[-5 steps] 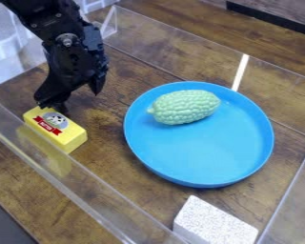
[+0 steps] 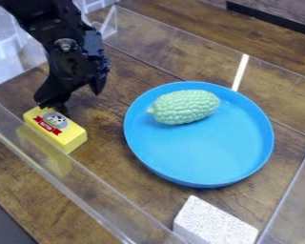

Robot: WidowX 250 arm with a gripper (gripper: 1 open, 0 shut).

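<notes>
The black gripper (image 2: 69,95) hangs at the upper left, its fingers pointing down just above and behind a yellow box (image 2: 61,133) with a red label and a small cartoon face. Whether the fingers are open or shut is hard to make out against the dark arm and floor. A green corn-like object (image 2: 185,107) lies on a blue plate (image 2: 200,152) to the right.
A white speckled block (image 2: 213,225) sits at the lower right. Clear plastic walls border the wooden floor on the left and right. Bare wood lies behind the plate and below the yellow box.
</notes>
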